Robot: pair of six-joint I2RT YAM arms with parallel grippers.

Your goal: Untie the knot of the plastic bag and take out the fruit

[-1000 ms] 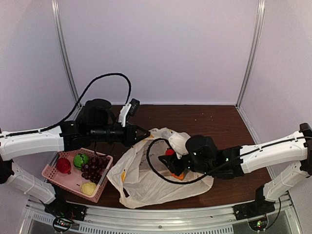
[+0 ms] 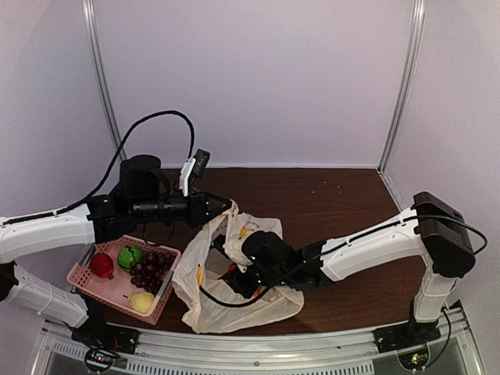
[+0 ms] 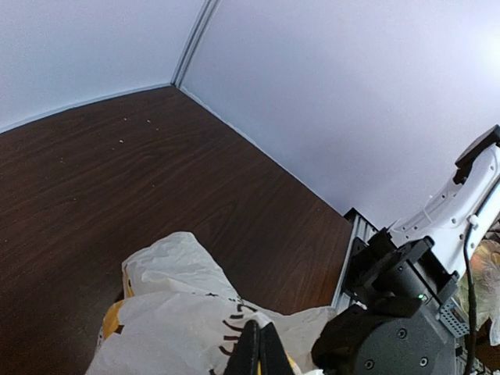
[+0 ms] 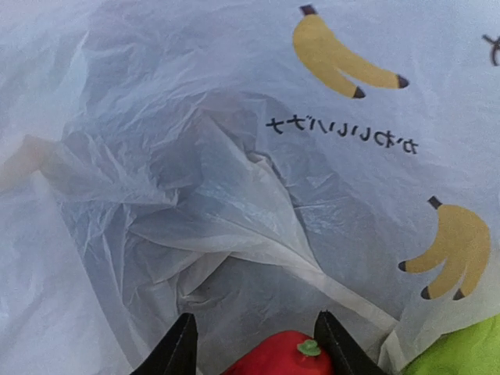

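My left gripper [image 2: 228,206] is shut on the rim of the white plastic bag [image 2: 242,319], holding that edge raised above the table. Its closed tips [image 3: 262,348] meet the bag's film in the left wrist view. At the bag's mouth is my right gripper [image 2: 241,273], shut on a red fruit with a small green stem top [image 4: 273,358]; a little red shows in the top view. Inside the bag, a green pear-like fruit [image 4: 461,350] appears at the lower right of the right wrist view. Any other contents are hidden by film and arm.
A pink basket [image 2: 119,301] on the left holds a red fruit [image 2: 101,265], a green ball-shaped fruit [image 2: 130,257], dark grapes [image 2: 150,271] and a pale yellow fruit [image 2: 141,302]. Bare wooden table [image 2: 336,191] lies behind and right of the bag.
The right gripper has moved left with the red fruit, dragging the bag's right side along. The left gripper has shifted slightly left with its rim.
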